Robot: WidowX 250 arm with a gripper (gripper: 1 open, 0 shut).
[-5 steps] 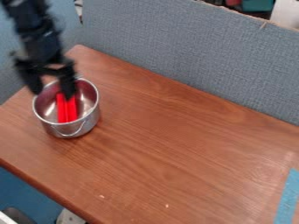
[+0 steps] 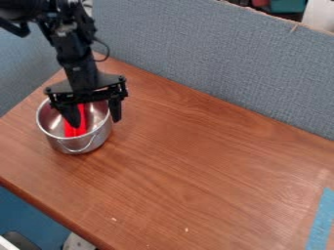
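Note:
A silver metal pot (image 2: 81, 142) with a wire handle sits on the wooden table near its left edge. A red object (image 2: 74, 127) stands inside it. My black gripper (image 2: 92, 110) is open, its fingers down at the pot's rim and over its inside, partly hiding the red object. Whether the fingers touch the red object cannot be made out.
The wooden table (image 2: 209, 176) is bare across its middle and right. A grey padded wall (image 2: 209, 59) runs along the back. A strip of blue tape (image 2: 321, 220) lies at the right edge.
A second ago the gripper was blurred and higher over the pot; it came down to the rim.

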